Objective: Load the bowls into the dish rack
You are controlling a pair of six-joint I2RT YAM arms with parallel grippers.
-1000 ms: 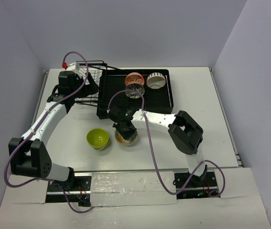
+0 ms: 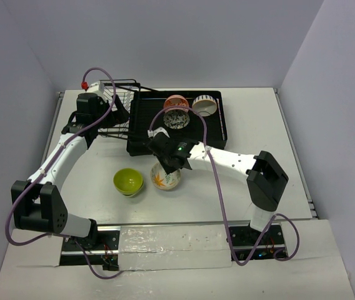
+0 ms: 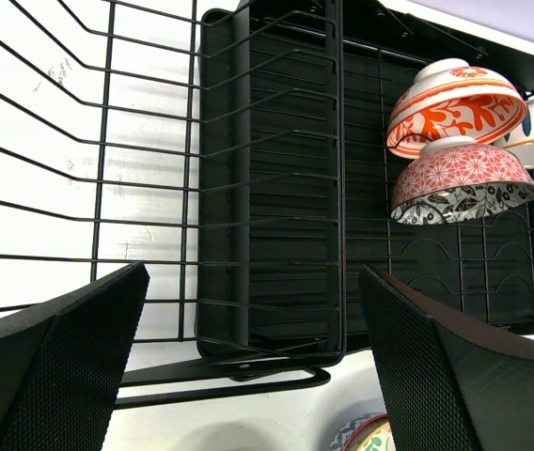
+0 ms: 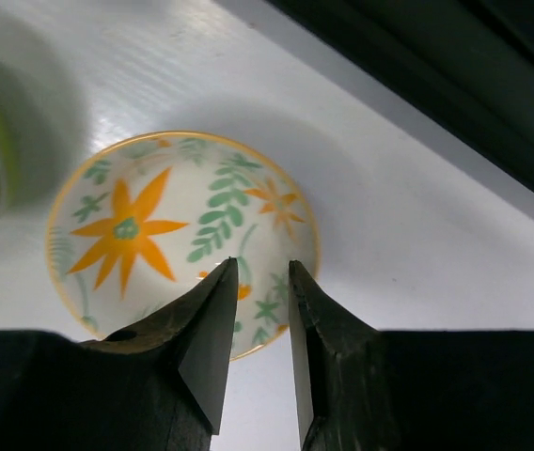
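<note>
The dish rack (image 2: 145, 119) holds an orange-patterned bowl (image 3: 455, 117), a pink-and-black patterned bowl (image 3: 464, 178) and a blue-patterned white bowl (image 2: 204, 106), all on its right part. A floral bowl (image 4: 154, 244) lies on the counter below my right gripper, whose fingers stand a short gap apart with nothing between them. Green bowls (image 2: 128, 180) sit stacked left of it. My left gripper is open and empty above the rack's wire left section.
The counter (image 2: 259, 119) is clear to the right of the rack and at the front. Walls bound the back and sides.
My right arm has moved rightward in the top view, and the gripper uncovers more of the floral bowl. The left arm stays still.
</note>
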